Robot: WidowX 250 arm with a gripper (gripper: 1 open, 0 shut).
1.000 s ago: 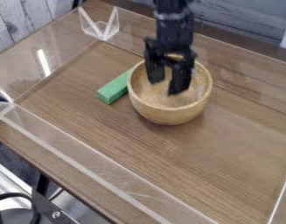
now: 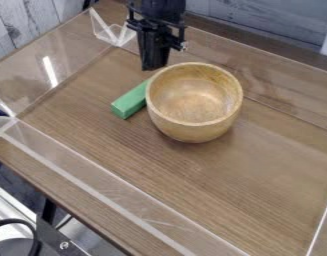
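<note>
My gripper (image 2: 158,56), black and shut with nothing visible between its fingers, hangs at the top middle of the camera view, just above and behind a tan round bowl (image 2: 194,125). The bowl stands upright on the wooden table and looks empty. A green block (image 2: 130,100) lies beside the bowl on its left, its right end close to the bowl's wall.
A clear angular plastic object (image 2: 115,28) is at the back, left of the arm. The wooden table (image 2: 193,195) is bare in front and to the right. Clear strips run along its left side, where cables (image 2: 32,228) show beyond the edge.
A second ago my gripper was down inside the bowl; it has since risen and moved back, out of it. The bowl and green block look about where they were.
</note>
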